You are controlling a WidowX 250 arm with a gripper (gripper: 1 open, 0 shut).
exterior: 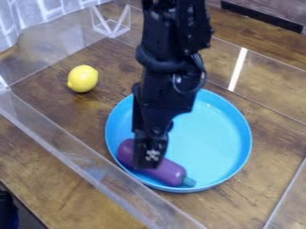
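Observation:
My dark gripper (148,152) hangs from the top centre over the left part of a blue plate (216,134), its open fingers low at a purple eggplant (167,173), around or just above its upper-left end. The eggplant lies on the front of the plate, its green tip to the lower right. Whether the fingers touch it is unclear.
A yellow lemon (82,79) lies on the wooden table at the left, outside the plate. A clear plastic edge runs diagonally along the lower left. Bare table (269,107) shows to the right of the plate.

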